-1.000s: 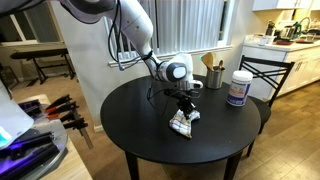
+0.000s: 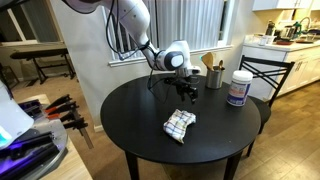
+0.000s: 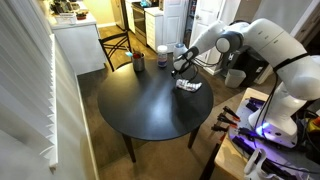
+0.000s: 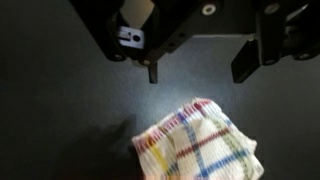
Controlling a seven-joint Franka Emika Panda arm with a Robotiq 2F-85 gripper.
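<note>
A checked cloth [image 2: 179,124], white with coloured lines, lies crumpled on the round black table [image 2: 135,125]. It also shows in exterior view 2, where the cloth [image 3: 188,85] is small near the arm. In the wrist view the cloth [image 4: 200,145] fills the bottom middle, beyond the fingertips and apart from them. My gripper is open, its dark fingers apart with only bare table showing between them. In exterior view 1 the gripper [image 2: 188,97] hangs above the table behind the cloth.
A white tub [image 2: 239,88] with a blue label stands at the table's right side. Behind it a metal utensil holder [image 2: 213,81] sits near the back edge. A chair [image 2: 268,75] is beyond the table. The table's left and front are clear.
My gripper was down at the cloth; it has since risen and drawn back from it. The cloth stays on the table, now more spread out.
</note>
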